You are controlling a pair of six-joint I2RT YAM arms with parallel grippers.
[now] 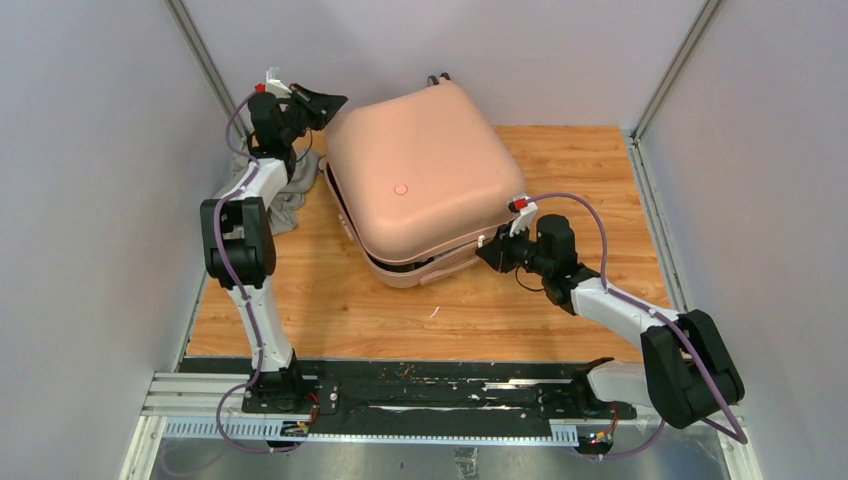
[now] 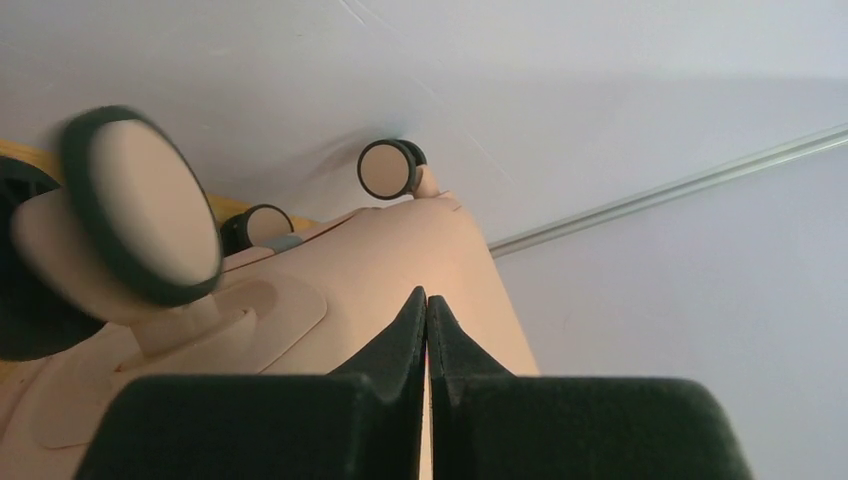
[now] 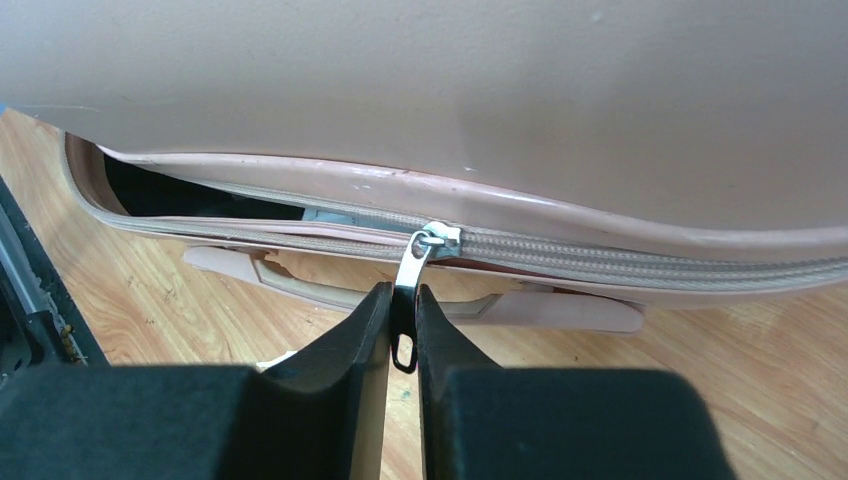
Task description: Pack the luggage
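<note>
The pink suitcase (image 1: pixel 430 170) lies tilted on the table, its lid down and its zipper partly open along the front and left. In the left wrist view a blurred suitcase wheel (image 2: pixel 160 210) spins or swings to the left of my left gripper. That gripper is shut with nothing between its fingers, above the suitcase's back-left corner. At the front, my right gripper is shut on the metal zipper pull (image 3: pixel 412 262). Teeth to the right of the slider are joined; to its left a dark gap (image 3: pixel 190 197) shows.
A grey cloth (image 1: pixel 290 190) lies left of the suitcase, under the left arm. The carrying handle (image 3: pixel 570 310) sits below the zipper. Bare wooden table (image 1: pixel 400 325) stretches in front, with a small white scrap (image 1: pixel 435 311). The back wall is close behind.
</note>
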